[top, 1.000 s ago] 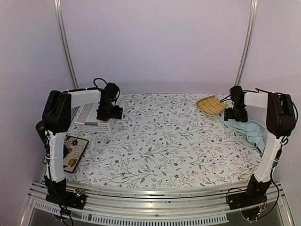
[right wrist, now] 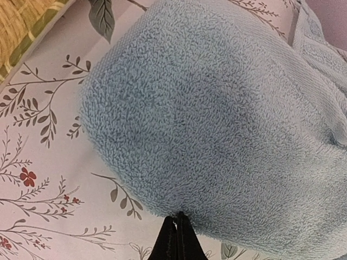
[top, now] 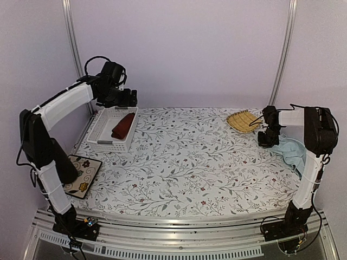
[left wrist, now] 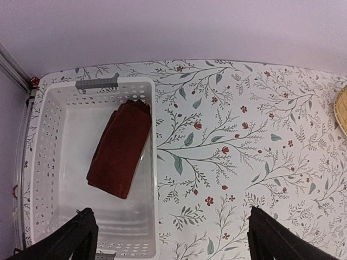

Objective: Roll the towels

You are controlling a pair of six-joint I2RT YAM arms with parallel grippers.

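A dark red towel (top: pixel 122 125) (left wrist: pixel 118 151) lies folded inside the white basket (top: pixel 100 142) (left wrist: pixel 51 157) at the back left. Above it my left gripper (top: pixel 123 98) is open and empty. A light blue towel (top: pixel 293 154) (right wrist: pixel 206 108) lies crumpled at the far right of the table. My right gripper (top: pixel 264 142) is shut at the towel's near edge in the right wrist view, its tips touching the cloth; whether cloth is between them is hard to tell.
A yellow woven tray (top: pixel 242 121) sits at the back right, beside the blue towel. A patterned square board (top: pixel 82 180) lies at the front left, partly behind my left arm. The middle of the table (top: pixel 190 162) is clear.
My left arm has risen up and away from the red towel in the basket. My right gripper has moved slightly down and left onto the blue towel.
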